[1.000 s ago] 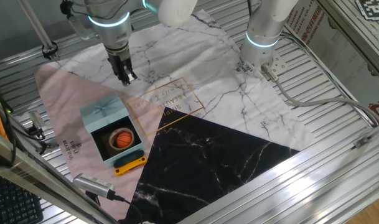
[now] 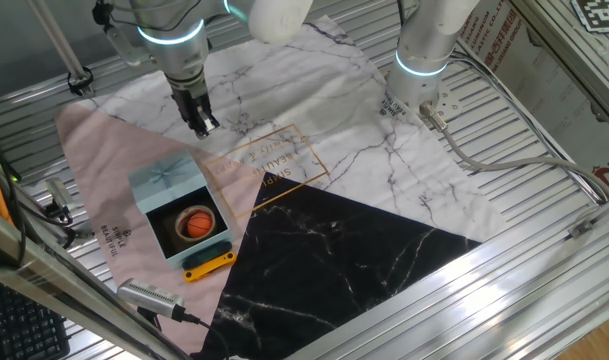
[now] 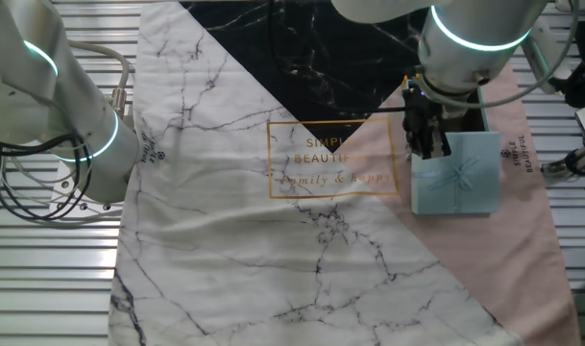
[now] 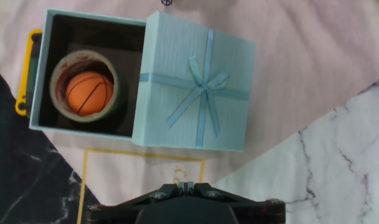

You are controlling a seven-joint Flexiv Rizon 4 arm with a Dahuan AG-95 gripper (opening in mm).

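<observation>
A light blue gift box (image 4: 93, 132) stands open on the pink part of the cloth. Its bow-topped lid (image 4: 233, 68) covers one end of it. Inside the uncovered end is a round cup or roll (image 4: 109, 64), and a small orange basketball (image 4: 88, 93) sits within that. My gripper hangs above the cloth, apart from the box on the lid's side. Its fingertips meet in the wrist view, with nothing visible between them. From the opposite side, the lid (image 3: 455, 197) shows close to the gripper (image 3: 433, 152), which overlaps part of the box.
Against the box's outer side lies a yellow and dark tool (image 2: 209, 267). A grey device with a cable (image 2: 151, 297) is at the cloth's near edge. The white marble part of the cloth (image 2: 359, 140) is bare, as is the black part (image 2: 324, 260).
</observation>
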